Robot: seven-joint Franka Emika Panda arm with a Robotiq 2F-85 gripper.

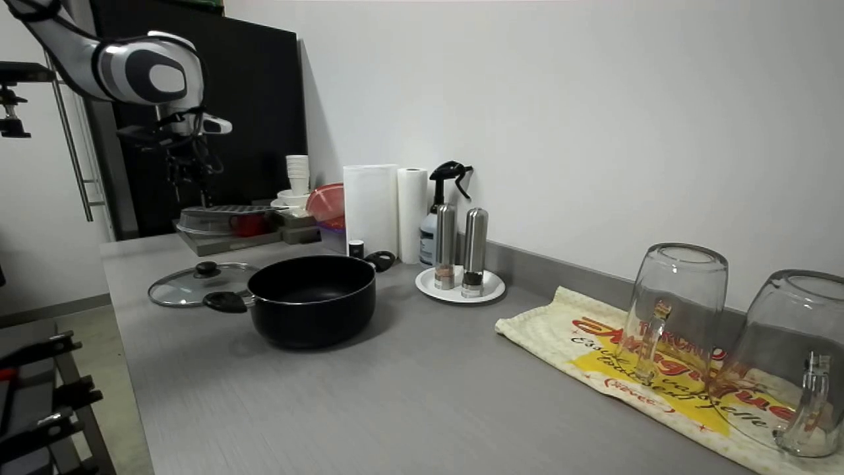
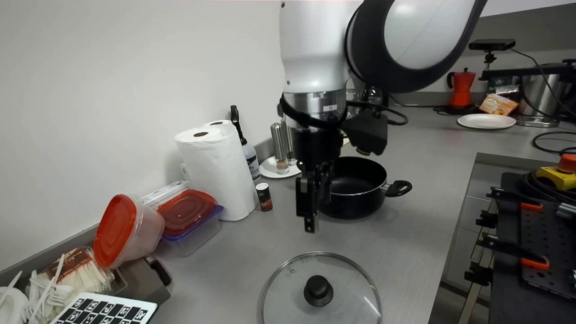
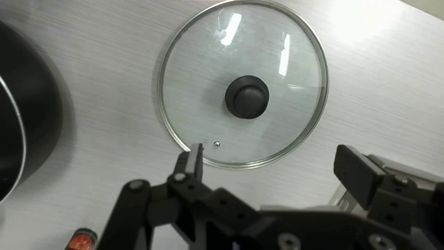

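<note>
Flat on the counter lies a clear glass lid with a metal rim and a black knob. In the wrist view my gripper is open, its fingers wide apart and nothing between them. It hangs above the counter; in that view the left fingertip overlaps the lid's near rim, while the knob appears beyond the fingertips. A black two-handled pot stands uncovered beside the lid, its dark inside showing. From the second exterior view, the gripper partly covers the pot, with the lid in the foreground.
Paper towel rolls, a small spice jar and red-lidded containers line the wall. Two steel grinders share a white plate. Upturned glass mugs rest on a cloth at the right. The counter's front middle is clear.
</note>
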